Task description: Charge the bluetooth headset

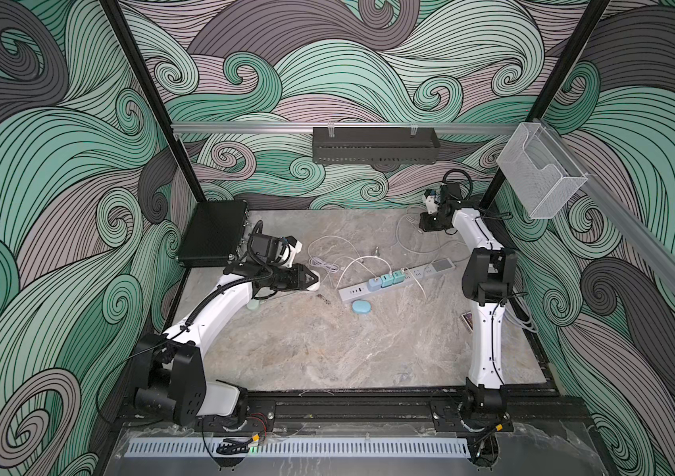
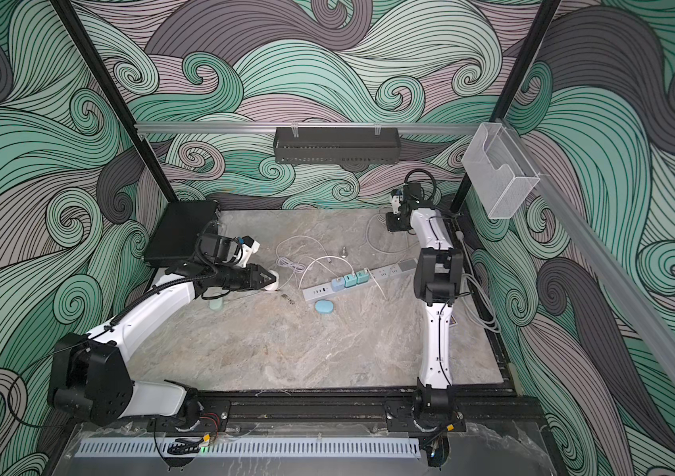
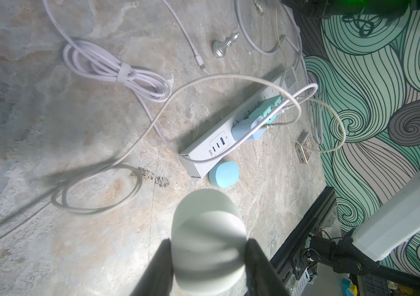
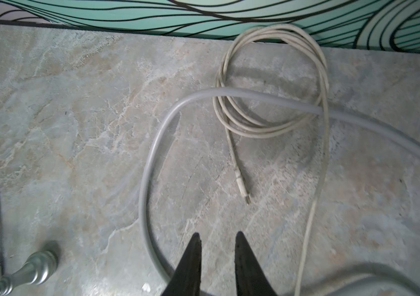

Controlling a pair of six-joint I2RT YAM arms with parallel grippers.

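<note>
A white rounded case [image 3: 210, 241], seemingly the headset's, is held above the table; my left gripper is shut on it from both sides. In the right wrist view a coiled off-white cable [image 4: 318, 64] lies by the back wall, its bare metal plug [image 4: 247, 198] pointing toward the camera's lower edge. My right gripper is part open just short of that plug, its fingers apart with only tabletop between them. A grey power strip [image 1: 349, 293] carries several blue and green adapters [image 1: 387, 280], with white cables running from them.
A thick grey cable [image 4: 148, 172] loops across the coil. A silver chess-like piece [image 3: 225, 44], a bundled white cable [image 3: 96, 61] and a blue rounded case [image 1: 362, 307] lie around the strip. The front of the table is clear.
</note>
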